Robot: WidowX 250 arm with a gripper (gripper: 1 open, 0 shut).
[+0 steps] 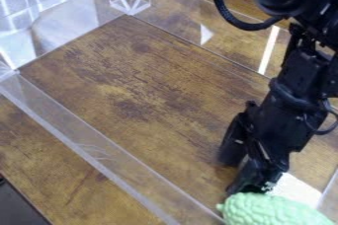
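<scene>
My black gripper (242, 160) is low at the right of the clear-walled enclosure, its fingers open and pointing down toward the wooden floor. Just below it, at the bottom edge, lies a pale green, bumpy object (271, 212), close to the lower fingers; I cannot tell if they touch. A white flat patch (298, 191) shows behind the green object.
Clear plastic walls (79, 140) bound the wooden floor (132, 91) on the left and back. Most of the floor to the left is bare. A light, patterned fabric (40, 2) is at the upper left.
</scene>
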